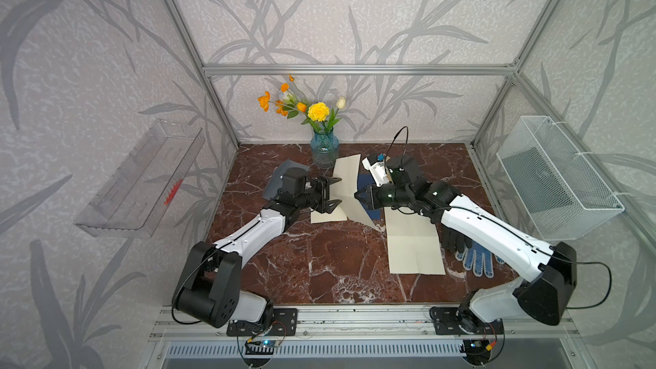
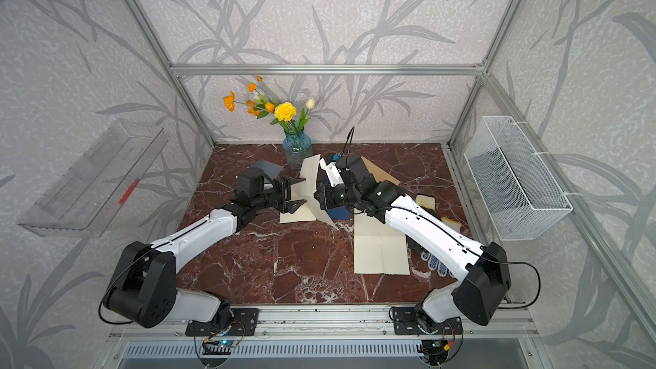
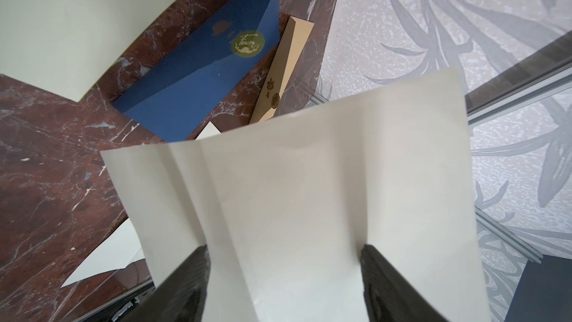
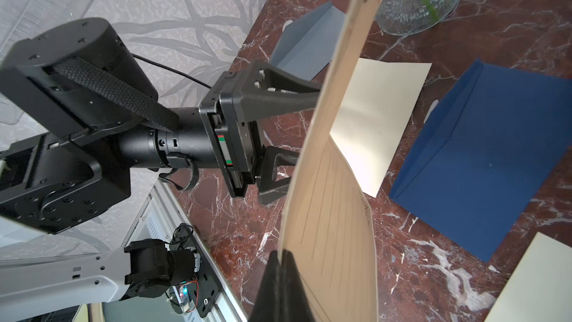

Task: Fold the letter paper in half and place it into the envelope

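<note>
A cream letter paper [image 1: 346, 176] is held up off the table, with my right gripper shut on its edge. Seen edge-on in the right wrist view, the sheet bows and shows faint creases. My left gripper [image 1: 337, 192] stands open at the sheet's left side, its fingers [image 3: 189, 283] spread in front of the paper's broad face in the left wrist view. From the right wrist, the left fingertips pass partly behind the sheet, so contact is unclear. The blue envelope [image 4: 485, 149] lies flat on the table, partly under the right arm.
Another cream sheet [image 1: 415, 253] lies at front right, and one [image 4: 384, 116] lies under the raised paper. A grey-blue envelope [image 4: 309, 38] and a glass vase [image 1: 324, 149] stand behind. Gloves [image 1: 476, 258] lie at right. The front middle table is clear.
</note>
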